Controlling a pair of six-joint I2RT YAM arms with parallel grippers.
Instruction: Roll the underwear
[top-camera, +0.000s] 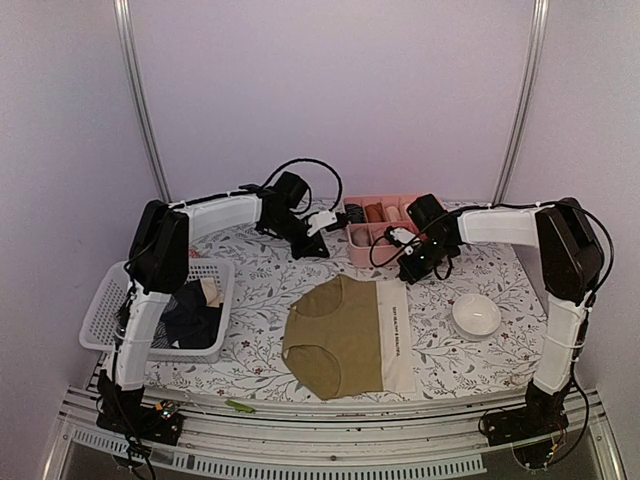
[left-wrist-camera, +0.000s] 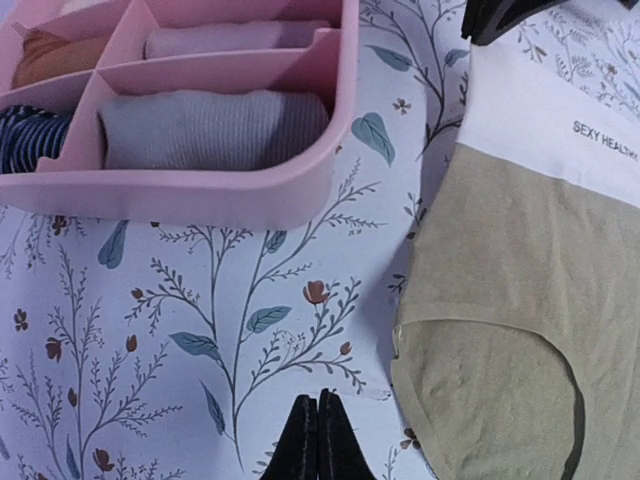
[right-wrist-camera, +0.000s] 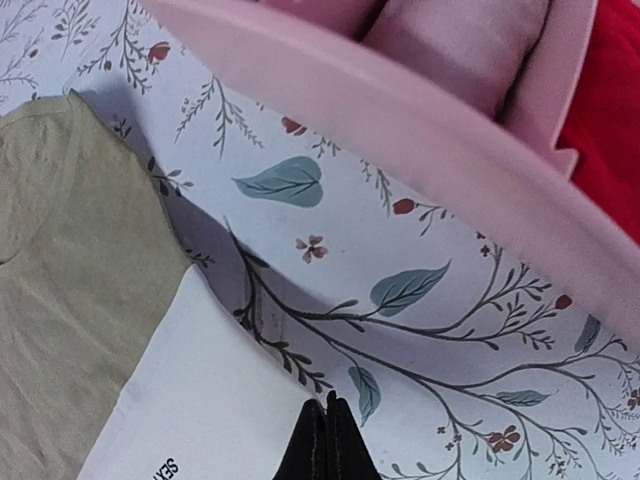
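Note:
The olive underwear (top-camera: 335, 350) with a white printed waistband (top-camera: 396, 350) lies spread flat at the middle of the table, waistband to the right. My right gripper is shut at the waistband's upper corner; it seems to pinch the white fabric's edge, though this is hard to tell. My left gripper is shut with nothing visible between its fingers, hanging over bare table beside the underwear's upper left part.
A pink divided box (top-camera: 365, 250) of rolled clothes stands just behind the underwear. A white basket (top-camera: 100, 320) of clothes is at the left, a white bowl (top-camera: 476, 315) at the right. The front right table is mostly clear.

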